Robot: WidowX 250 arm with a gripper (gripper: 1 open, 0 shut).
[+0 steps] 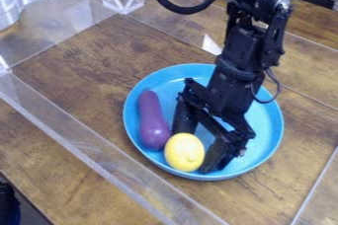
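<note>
A blue plastic bowl (pixel 263 122) holds a purple eggplant (pixel 153 120) along its left side and a yellow lemon-like object (pixel 184 152) at its front. My black gripper (pixel 212 130) is down inside the bowl, open, just right of and behind the yellow object. Its fingertips are dark against each other and partly hard to make out.
A wooden surface surrounds the bowl, clear at the left (pixel 79 61) and front right. A clear plastic strip or wall runs diagonally along the lower left. A small white piece lies behind the bowl.
</note>
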